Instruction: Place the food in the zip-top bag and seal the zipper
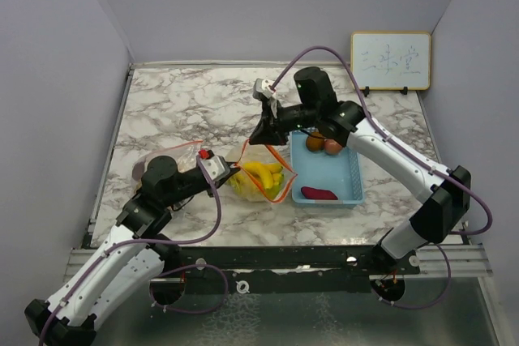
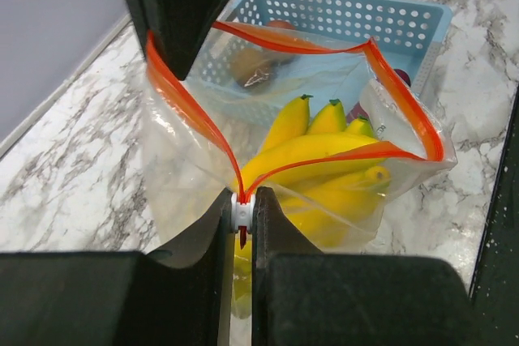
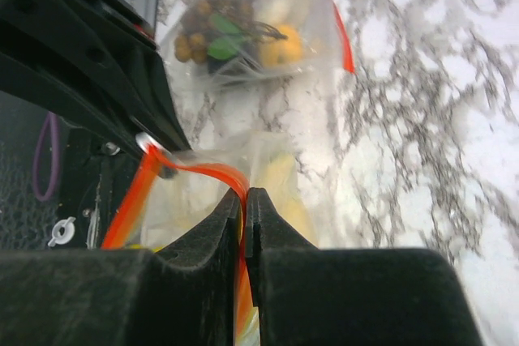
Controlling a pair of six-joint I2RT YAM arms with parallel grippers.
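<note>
The clear zip bag (image 2: 170, 184) with orange zipper edges stands on the table, holding bananas (image 1: 258, 173) (image 2: 316, 151). My left gripper (image 1: 235, 169) is shut on the white zipper slider at one end of the seal. My right gripper (image 1: 256, 135) is shut on the orange zipper edge partway along one side of the mouth, a little higher. The bag's mouth stands open between and beside them.
A blue basket (image 1: 340, 176) at the right holds round brown items and a red oblong one. Another filled bag (image 3: 251, 26) lies at the left. The table's back is clear except for a whiteboard at the right.
</note>
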